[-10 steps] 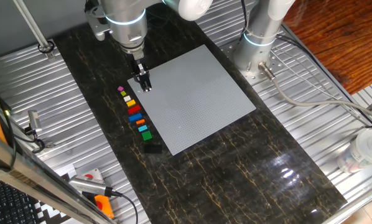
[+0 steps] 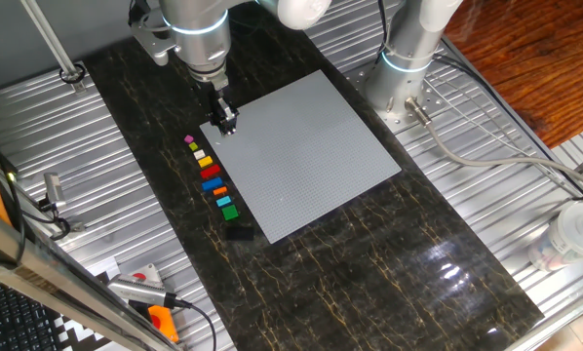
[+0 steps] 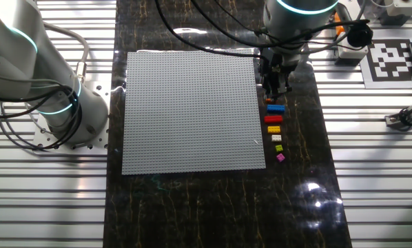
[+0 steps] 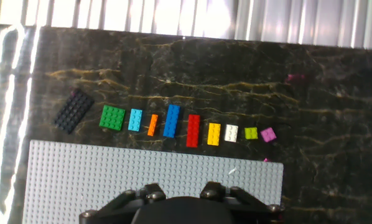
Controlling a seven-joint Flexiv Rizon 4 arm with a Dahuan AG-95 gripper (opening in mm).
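Observation:
My gripper (image 2: 227, 131) hangs over the edge of the grey baseplate (image 2: 311, 156) by the brick row's middle. In the wrist view its two fingers stand apart, open, with nothing visible between them. Along the plate's edge lie loose bricks: black (image 4: 74, 111), green (image 4: 112, 117), light blue (image 4: 135, 120), orange (image 4: 152, 125), blue (image 4: 171, 121), red (image 4: 193, 130), yellow (image 4: 214, 134), white (image 4: 231, 133), lime (image 4: 251, 133) and magenta (image 4: 268, 134). The black and magenta ones sit askew. In exterior view 2 the arm hides the row's black end.
The baseplate's studs look bare, apart from a small pale mark (image 4: 232, 170). Dark marble tabletop (image 2: 369, 273) is clear around it except for the row of bricks. My arm's base (image 2: 394, 88) stands beyond the plate's opposite side. Cables cross above the table in exterior view 2.
My gripper's fingertips have shifted slightly up in exterior view 1 and look a little turned. The bricks and the baseplate have stayed put.

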